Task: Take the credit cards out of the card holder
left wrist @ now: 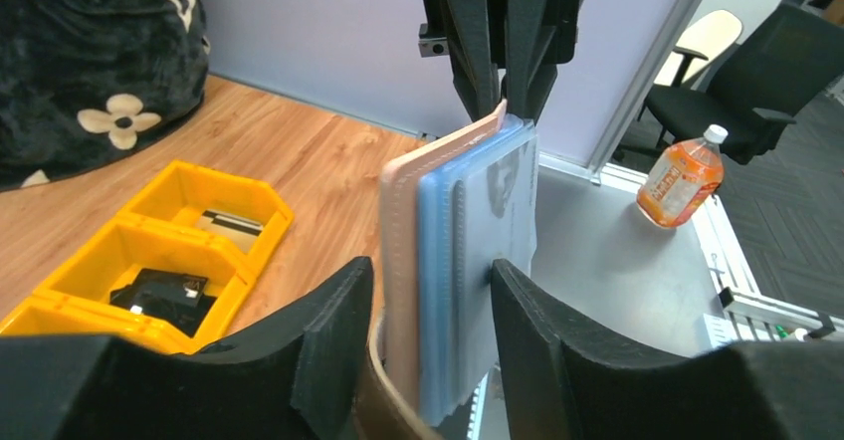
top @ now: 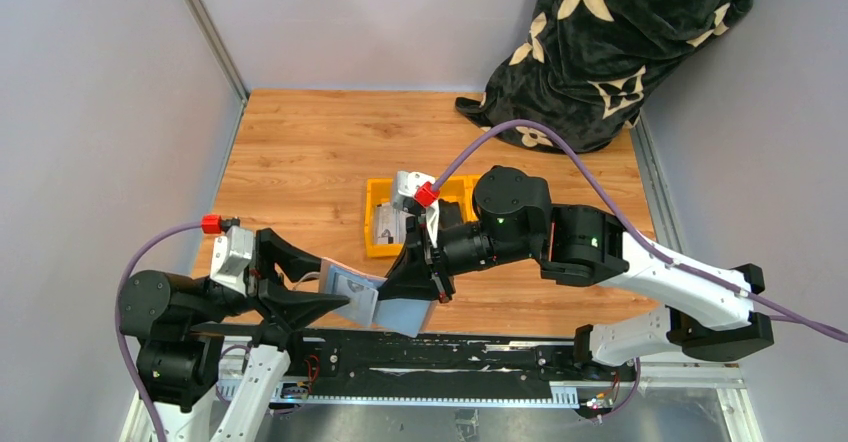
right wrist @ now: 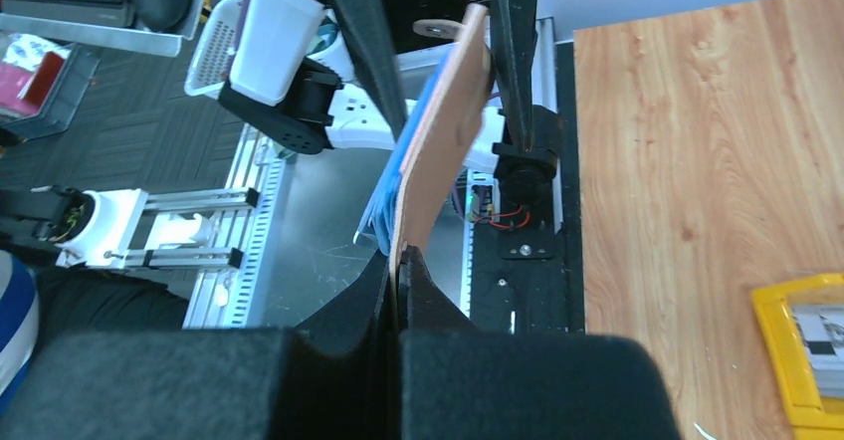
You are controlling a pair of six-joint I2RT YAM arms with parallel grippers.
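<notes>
The card holder (left wrist: 403, 261), with pinkish-tan leather and clear blue sleeves (left wrist: 488, 231), is held in the air between both grippers. Pinched at its edge, it sits in my right gripper, which is shut. One finger of my left gripper lies on the leather side and the other on the sleeve side, close around it. That left finger is part open; contact on both sides cannot be told. A card with a grey print (top: 355, 294) shows through a sleeve in the top view.
A yellow divided tray (top: 372, 217) stands on the wooden table behind the right gripper, holding cards and a black item (left wrist: 164, 294). A dark floral cloth (top: 610, 62) covers the back right. Bare table lies at the back left.
</notes>
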